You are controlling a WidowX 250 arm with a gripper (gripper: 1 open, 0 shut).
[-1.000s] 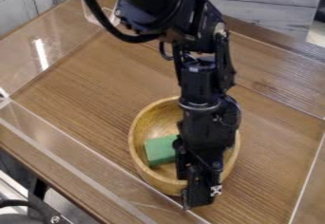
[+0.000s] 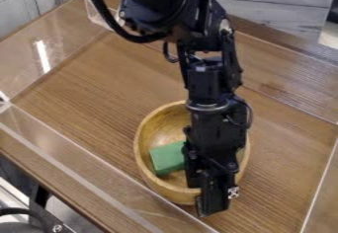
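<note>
My gripper (image 2: 211, 183) reaches down from the top of the view into a round tan bowl (image 2: 148, 143) near the front of the table. A green block (image 2: 166, 158) lies in the bowl, just left of the gripper's black body. The fingertips are over the front right of the bowl; the arm hides that part, so I cannot see what is between them.
The wooden table (image 2: 93, 89) is clear to the left, behind and to the right of the bowl. Transparent side walls run along its left and front-left edges.
My gripper has shifted very slightly within the bowl. The bowl and green block look almost unchanged.
</note>
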